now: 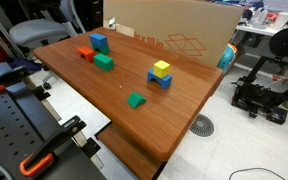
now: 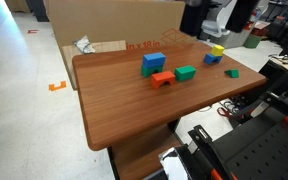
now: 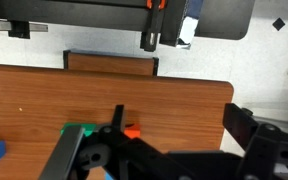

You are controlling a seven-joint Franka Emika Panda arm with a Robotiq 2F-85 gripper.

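Note:
My gripper is open above the wooden table point(image 3: 184, 100), its dark fingers spread wide with nothing held between them. In the wrist view, a green block point(image 3: 76, 129) and a red arch point(image 3: 133, 131) are partly covered by the gripper. The red arch point(image 2: 163, 79) lies beside the green block point(image 2: 185, 73), and a blue block stack point(image 2: 154, 66) stands just behind. Apart from these, a yellow block point(image 1: 161, 68) rests on a blue bridge-shaped block point(image 1: 159, 81). Nearer the table's front edge lies a green triangular block point(image 1: 136, 100).
A cardboard panel point(image 1: 184, 30) stands along the table's back edge. Black robot base parts point(image 1: 49, 150) are close to the front side. Bare wood point(image 1: 179, 115) lies clear at the end of the table past the yellow block.

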